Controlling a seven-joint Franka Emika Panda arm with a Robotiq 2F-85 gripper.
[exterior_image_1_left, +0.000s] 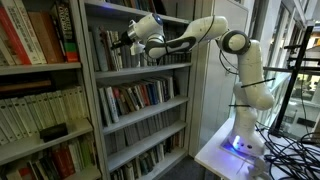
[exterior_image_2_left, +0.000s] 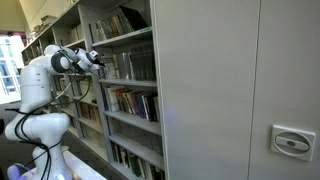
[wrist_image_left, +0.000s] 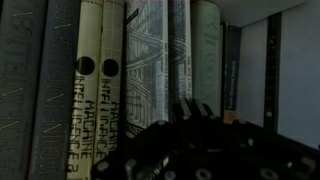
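Observation:
In exterior view 1, my gripper (exterior_image_1_left: 128, 38) is at the upper shelf of the middle bookcase, close against the row of books (exterior_image_1_left: 112, 53) there. The wrist view shows its dark fingers near the bottom centre, close together at a narrow grey patterned book (wrist_image_left: 180, 50). The gripper appears shut on this book, though the contact itself is dark and hard to make out. To the left stands a wider patterned book (wrist_image_left: 147, 60), and to the right a pale green book (wrist_image_left: 205, 50). In exterior view 2 the gripper (exterior_image_2_left: 97, 67) is small beside the shelves.
Cream "Machine Intelligence" volumes (wrist_image_left: 108, 80) and dark spines (wrist_image_left: 55, 80) fill the left of the wrist view. A pale panel (wrist_image_left: 295, 70) lies to the right. More book-filled shelves (exterior_image_1_left: 140, 125) are below the gripper. A white table (exterior_image_1_left: 215, 158) stands beneath the arm.

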